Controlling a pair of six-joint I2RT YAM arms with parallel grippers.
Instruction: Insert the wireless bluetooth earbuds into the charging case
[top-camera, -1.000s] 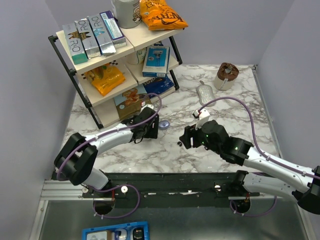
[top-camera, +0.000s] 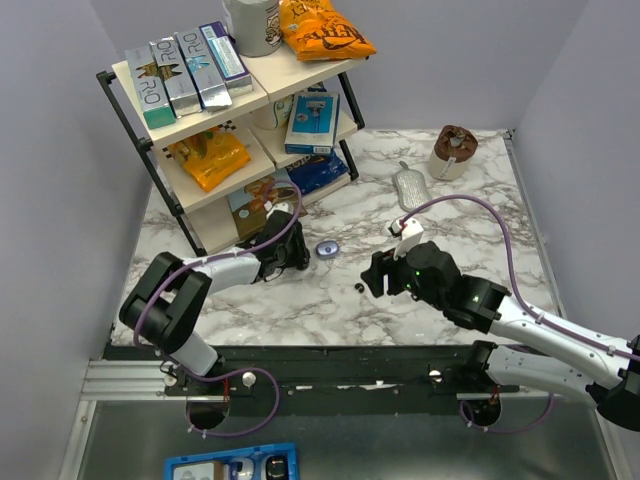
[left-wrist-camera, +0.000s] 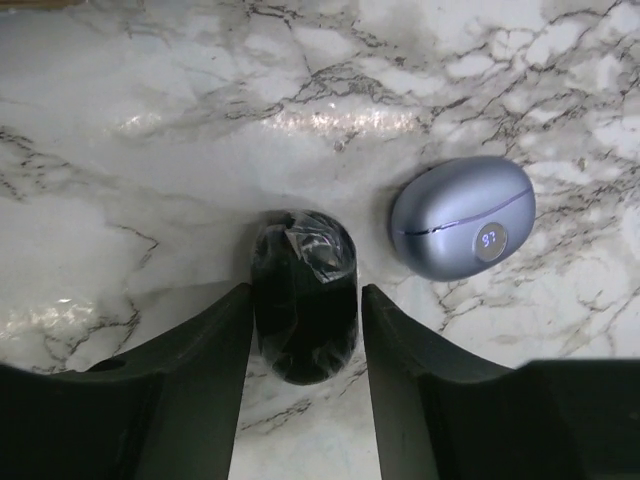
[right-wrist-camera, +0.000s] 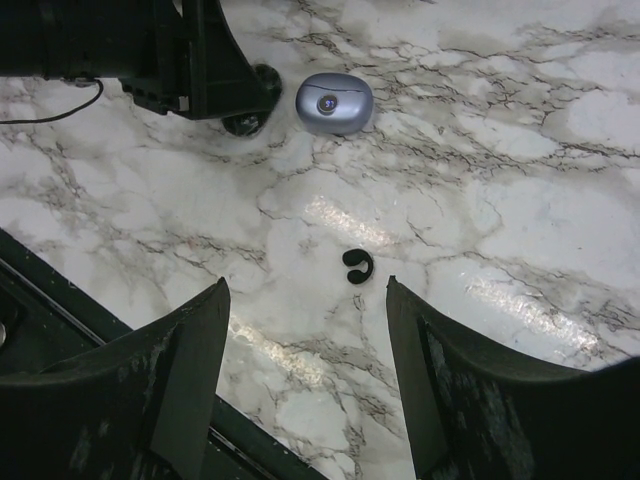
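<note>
A lavender oval charging case (top-camera: 327, 249) (left-wrist-camera: 462, 218) (right-wrist-camera: 334, 104) with a lit display lies on the marble table. Just left of it in the left wrist view is a dark oblong object (left-wrist-camera: 305, 300) with crinkled glossy patches. My left gripper is open, its fingertips on either side of that object. My right gripper (top-camera: 380, 275) stands open and empty over the table. A small black curved piece (right-wrist-camera: 362, 268) (top-camera: 359, 288) lies between the case and the right gripper. The top view hides most of the dark object behind the left gripper.
A shelf (top-camera: 183, 198) with packets and boxes stands at the back left. A grey flat item (top-camera: 411, 187) and a container (top-camera: 452, 155) sit at the back right. A dark edge (right-wrist-camera: 60, 303) borders the front. The middle and right of the table are largely clear.
My left gripper has moved left, away from the lavender case and onto the dark oblong object. The right arm has shifted very slightly.
</note>
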